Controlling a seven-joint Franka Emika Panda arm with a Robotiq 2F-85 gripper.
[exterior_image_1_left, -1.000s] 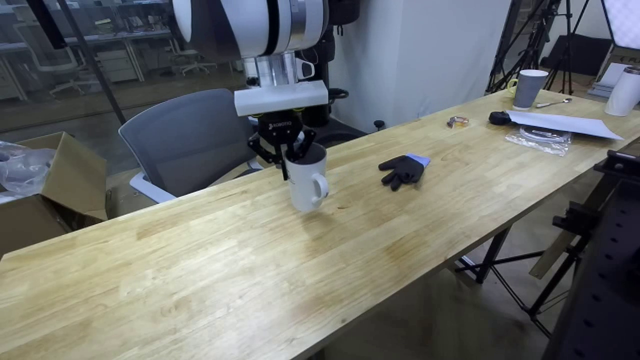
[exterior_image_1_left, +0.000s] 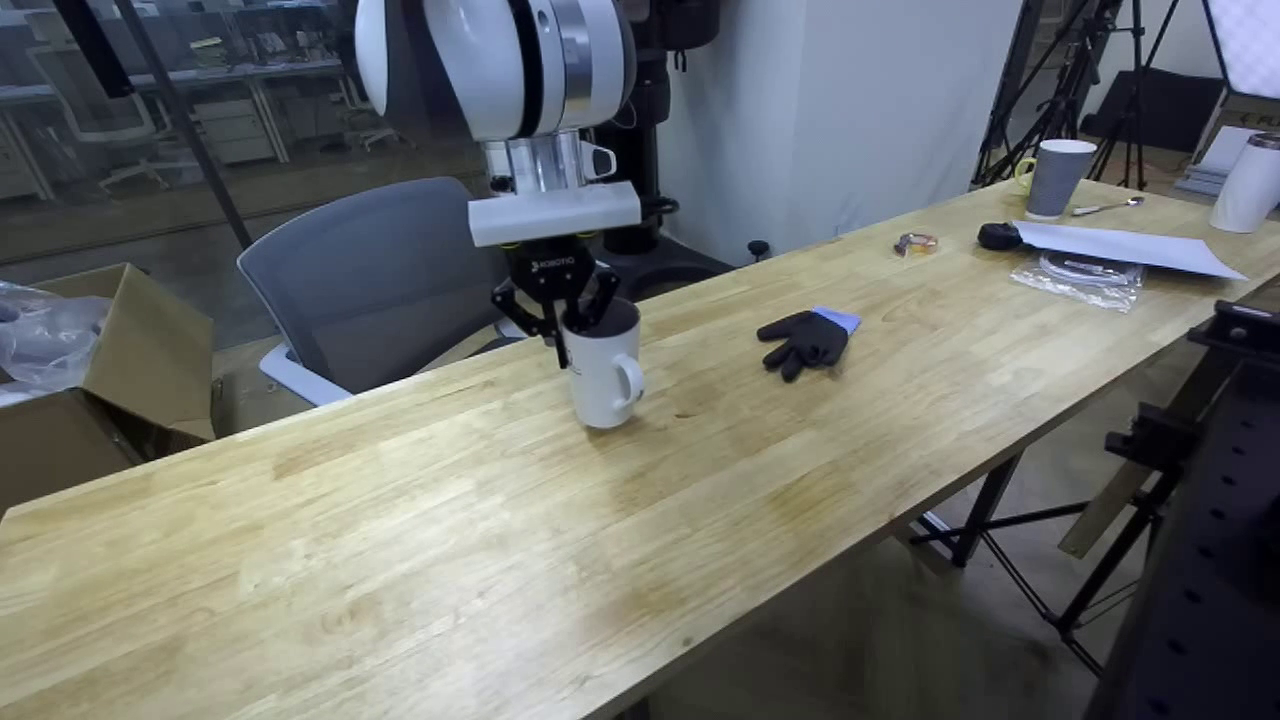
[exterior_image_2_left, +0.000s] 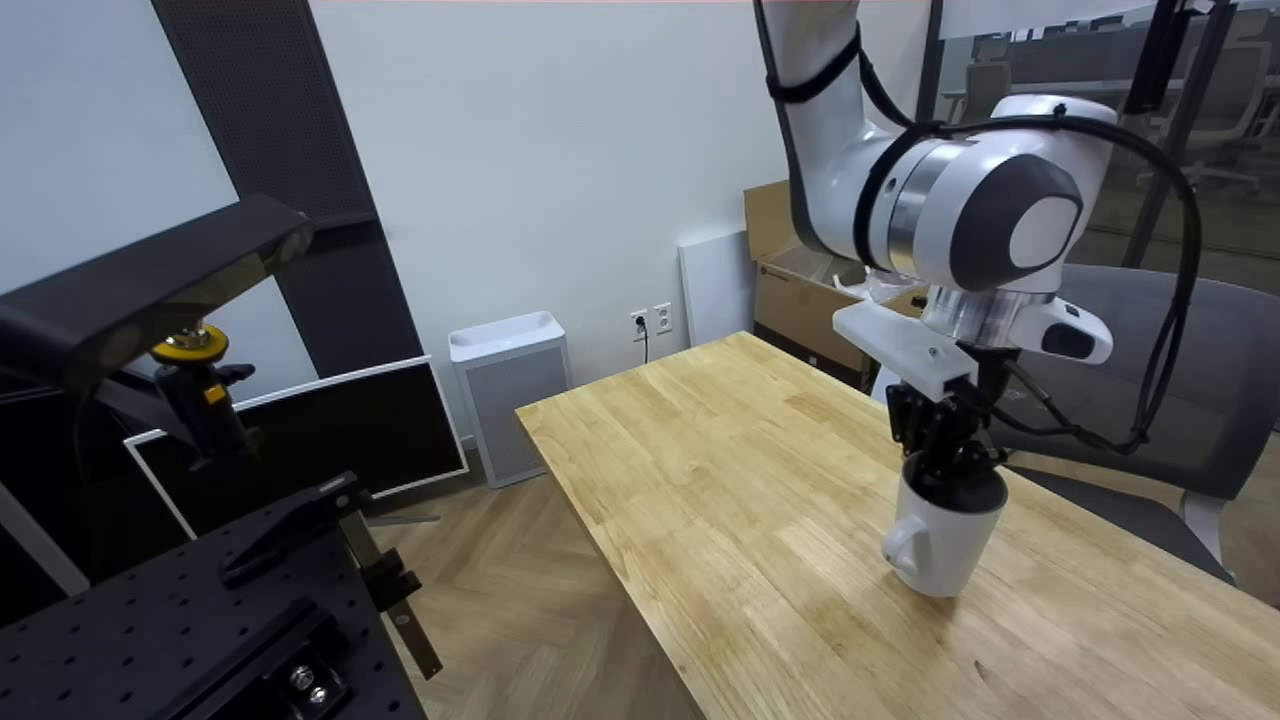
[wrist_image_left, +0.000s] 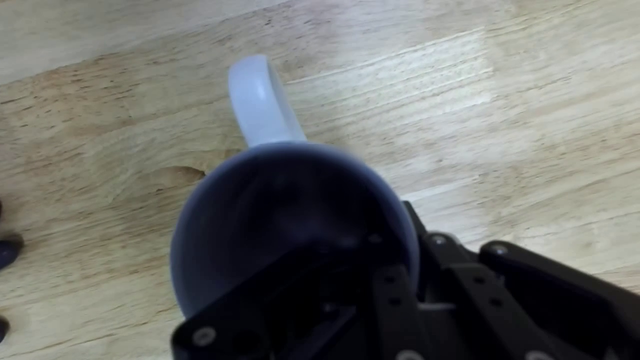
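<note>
A white mug (exterior_image_1_left: 596, 390) is upright at the table, its base at or very near the wood; in exterior view 2 the mug (exterior_image_2_left: 938, 552) looks slightly tilted. My gripper (exterior_image_1_left: 570, 340) is shut on the mug's wall at the rim, with one finger inside and the other outside. In the wrist view the handle (wrist_image_left: 259, 99) points away from the gripper, and the dark fingers cover the near part of the opening. The mug's inside is dark, and no contents can be made out.
A black glove with a blue cuff (exterior_image_1_left: 811, 341) lies right of the mug. Farther right are a grey cup (exterior_image_1_left: 1060, 180), a white paper sheet (exterior_image_1_left: 1128, 248) and a plastic bag (exterior_image_1_left: 1086, 278). The left half of the table (exterior_image_1_left: 360, 540) is bare.
My gripper and the mug have shifted slightly left and lower. The gap between the mug's base and its shadow has closed up. The grip on the rim looks the same.
</note>
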